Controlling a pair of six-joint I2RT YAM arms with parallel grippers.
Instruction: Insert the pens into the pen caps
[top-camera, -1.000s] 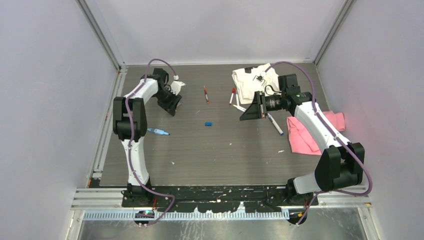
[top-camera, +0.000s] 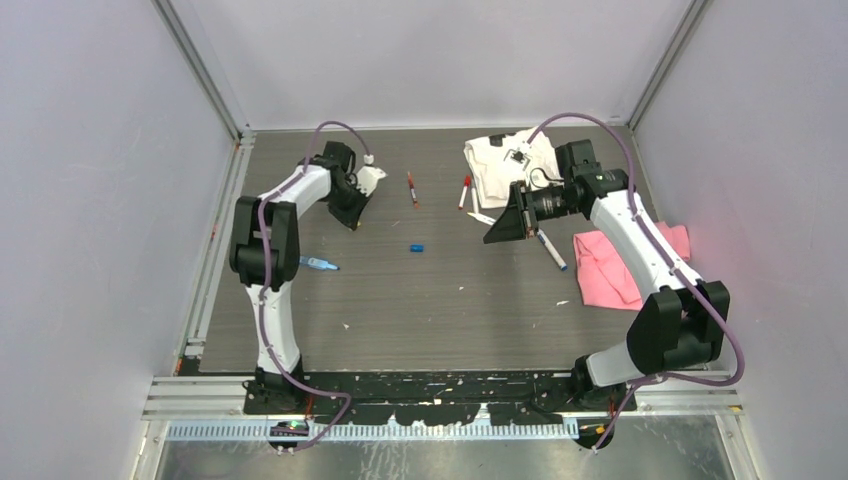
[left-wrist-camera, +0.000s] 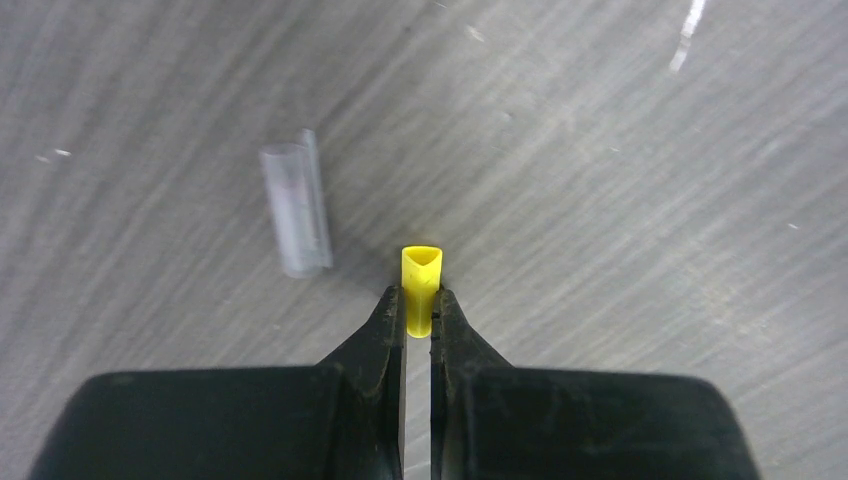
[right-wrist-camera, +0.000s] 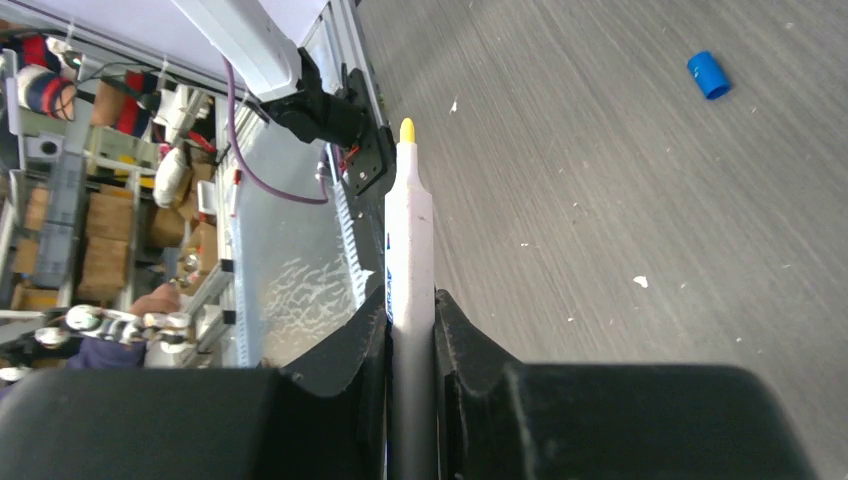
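Low over the table at the back left, my left gripper is shut on a yellow pen cap (left-wrist-camera: 421, 268). A clear plastic piece (left-wrist-camera: 297, 205) lies beside it in the left wrist view. My right gripper is shut on a white pen (right-wrist-camera: 409, 242) with a yellow tip, held above the table on the right side. A blue cap (top-camera: 417, 248) lies mid-table. Red pens (top-camera: 412, 188) (top-camera: 464, 195), a blue marker (top-camera: 551, 249) and a light blue pen (top-camera: 318, 263) also lie on the table.
A white cloth (top-camera: 490, 165) lies at the back right, and a pink cloth (top-camera: 605, 275) at the right edge. The front middle of the grey table (top-camera: 430, 320) is mostly clear, apart from small white scraps.
My left gripper has shifted slightly right, toward the middle. The right arm has risen a little and moved slightly right with the pen in its gripper.
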